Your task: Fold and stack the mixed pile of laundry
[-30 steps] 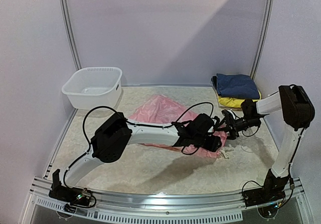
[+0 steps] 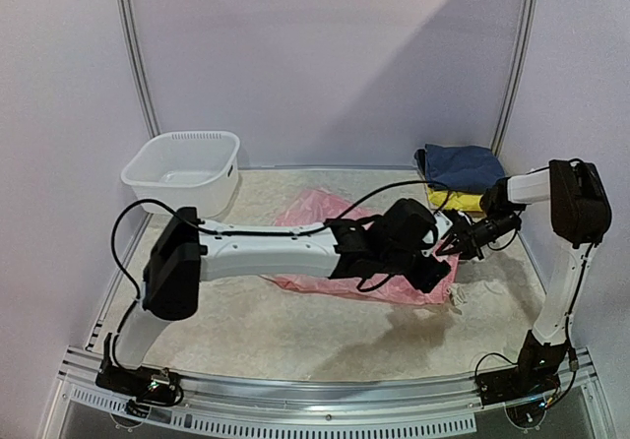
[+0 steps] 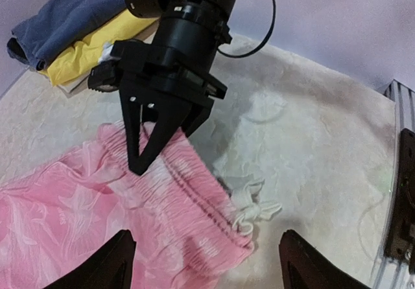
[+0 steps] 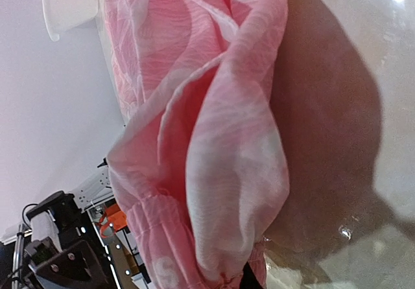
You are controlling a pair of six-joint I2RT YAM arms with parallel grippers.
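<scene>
A thin pink garment [image 2: 315,282] with a gathered waistband and pale drawstring [image 3: 254,208] lies crumpled across the middle-right of the table, partly hidden under my left arm. My right gripper is shut on the garment's waistband; in the right wrist view the bunched pink cloth [image 4: 233,159] hides most of its fingers. My left gripper hangs over the waistband end with its fingers apart, nothing seen held between them.
A folded stack of blue [image 2: 461,163] and yellow [image 2: 458,201] cloth stands at the back right. A white basket [image 2: 180,178] sits at the back left. The front of the table is clear.
My left arm has lifted and shifted slightly right. My right gripper has moved a little up, and the waistband end of the pink garment has shifted with it.
</scene>
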